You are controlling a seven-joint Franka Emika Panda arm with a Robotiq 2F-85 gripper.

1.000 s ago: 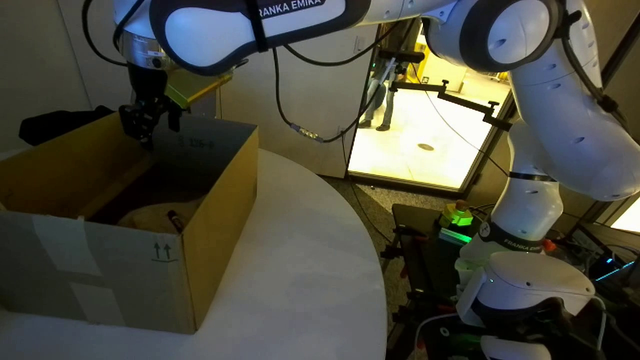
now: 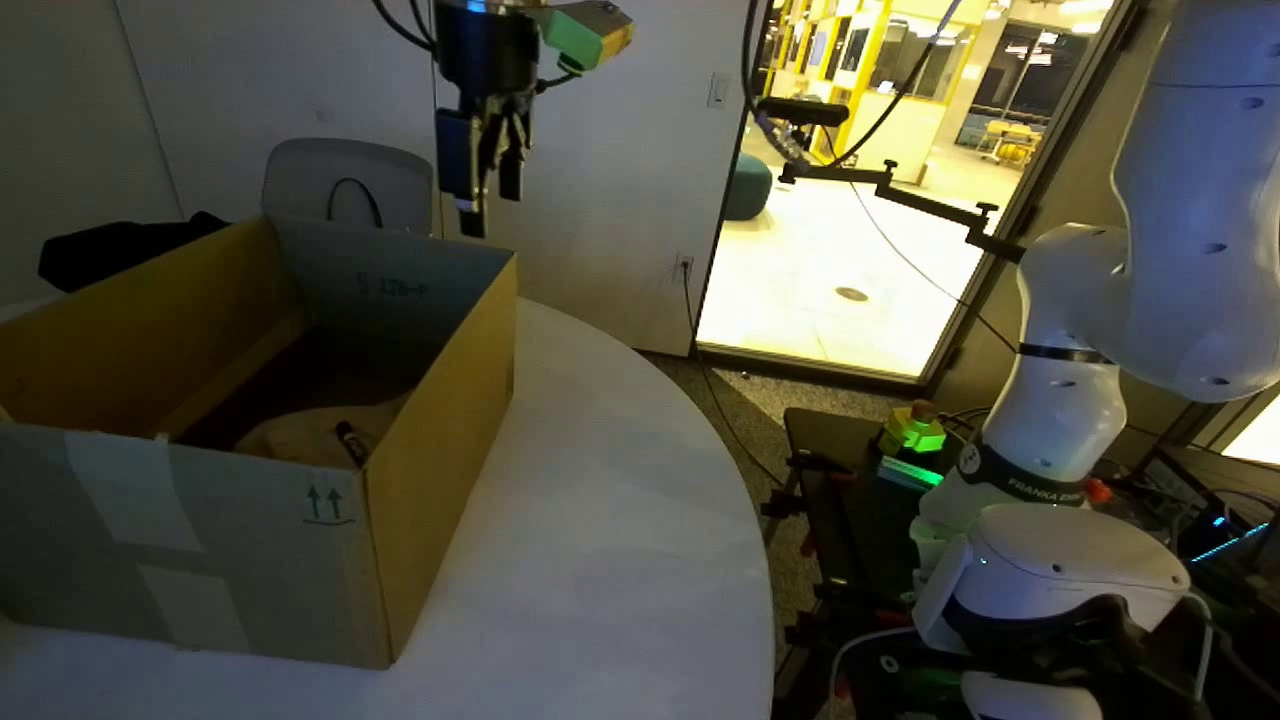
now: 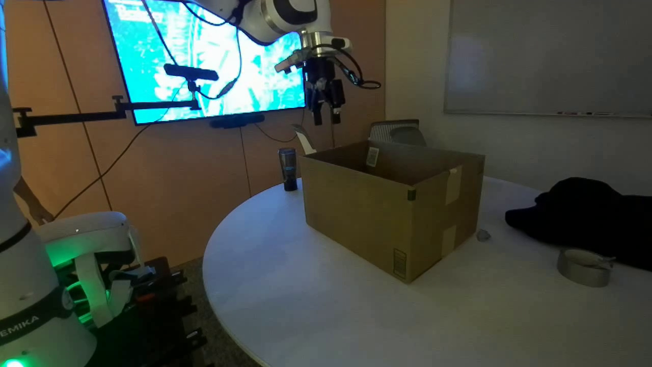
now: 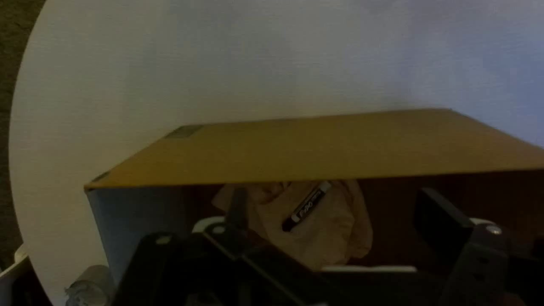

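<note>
A large open cardboard box (image 2: 444, 456) stands on the round white table. On its floor lies a crumpled beige cloth (image 4: 331, 237), with a black-and-white marker (image 4: 307, 206) resting on top. My gripper (image 3: 327, 116) is high in the air, pointing down, above the rim of the box. In the wrist view, its dark fingers (image 4: 442, 216) are spread wide apart and nothing is held between them. The marker and cloth appear in the gap, well below the fingers. From exterior view 2 the box walls hide the cloth and marker.
A dark bottle (image 3: 288, 168) stands on the table beyond the box. Black fabric (image 3: 587, 214) and a grey tape roll (image 3: 583, 267) lie on the other side. Bare tabletop (image 2: 600, 480) spreads out on the robot's side of the box.
The gripper has risen and moved right in exterior view 1, from over the box's inside to above its far right corner. The box, cloth and marker look unmoved.
</note>
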